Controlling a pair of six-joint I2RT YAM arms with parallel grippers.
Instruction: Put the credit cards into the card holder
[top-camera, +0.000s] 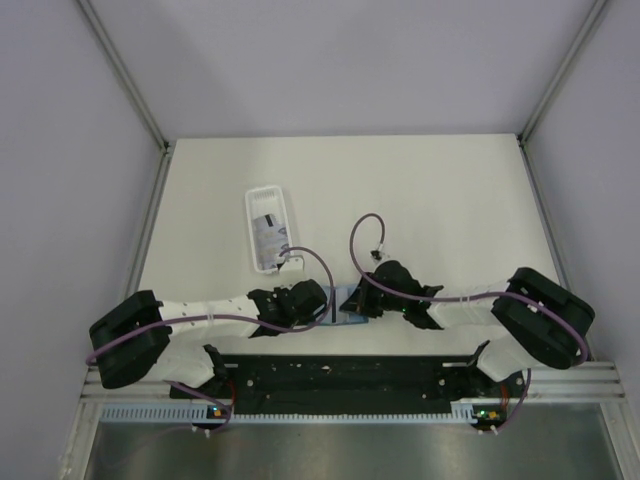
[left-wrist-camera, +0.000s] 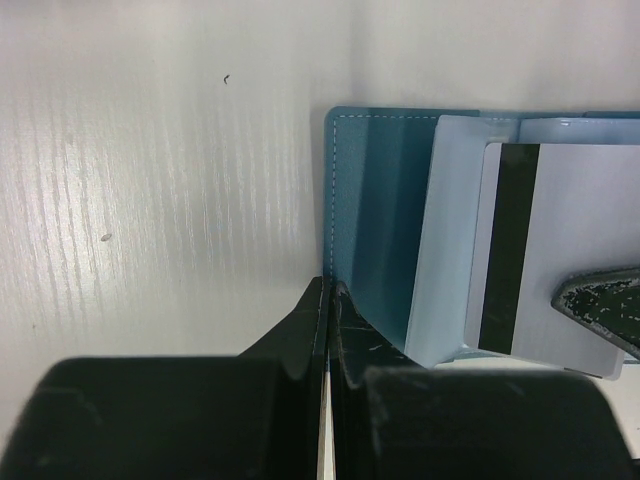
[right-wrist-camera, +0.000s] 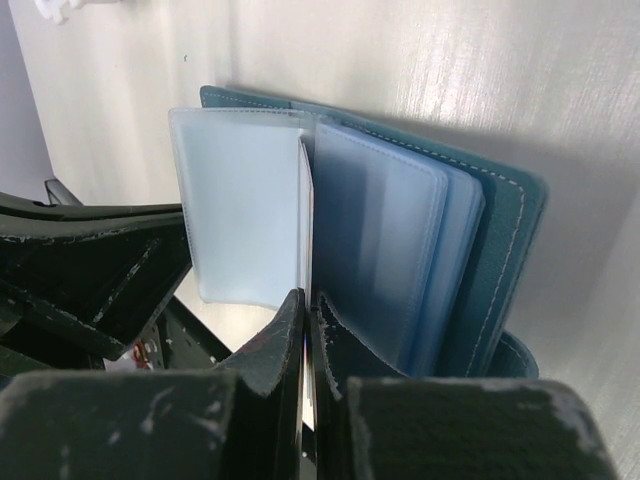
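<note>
The blue card holder (left-wrist-camera: 385, 200) lies open on the table, its clear sleeves spread. My left gripper is shut on the edge of its cover. A white credit card with a black stripe (left-wrist-camera: 575, 215) lies over a clear sleeve in the left wrist view. From the right wrist view this card (right-wrist-camera: 308, 215) shows almost edge-on, and my right gripper is shut on it. Whether the card's far edge is inside the sleeve, I cannot tell. From above, both grippers partly cover the holder (top-camera: 350, 318).
Up and left of the holder stands a white tray (top-camera: 283, 192) with more cards (top-camera: 269, 240) in it. The table (top-camera: 430, 190) is clear at the back and right. Both grippers work close together at the front.
</note>
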